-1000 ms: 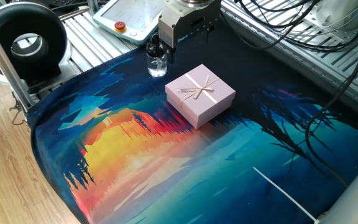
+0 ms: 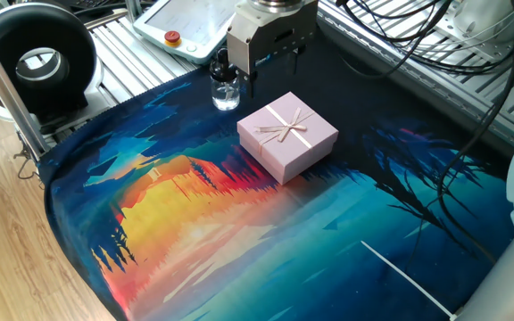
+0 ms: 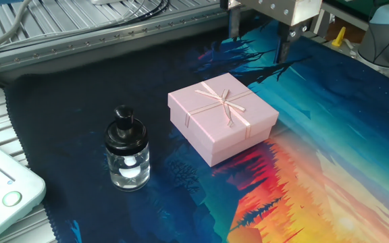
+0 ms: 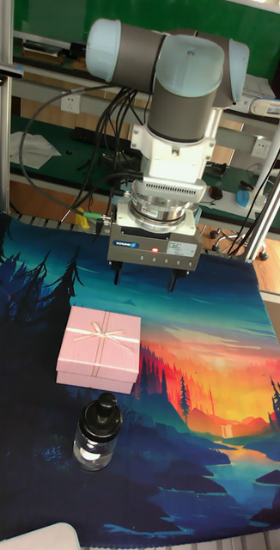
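Observation:
A square pink gift box (image 2: 286, 147) with a ribbon bow on its lid sits closed on the printed cloth. Beside it stands a small clear bottle (image 3: 128, 158) with a black cap, upright and apart from the box. My gripper (image 4: 144, 286) hangs above the cloth, its two dark fingers (image 4: 116, 274) spread wide with nothing between them. In the second exterior view the gripper (image 3: 256, 49) is up beyond the box, at the top edge. Neither the box nor the bottle is touched.
A tablet-like controller with a red button (image 2: 173, 38) lies by the cloth's edge. A black ring-shaped object (image 2: 38, 67) stands at the left, and cables (image 2: 471, 134) run along the right. Much of the printed cloth (image 2: 239, 259) is bare.
My gripper has shifted slightly in the first exterior view, its fingers now a little further right and both showing more clearly. The box and bottle have stayed in place.

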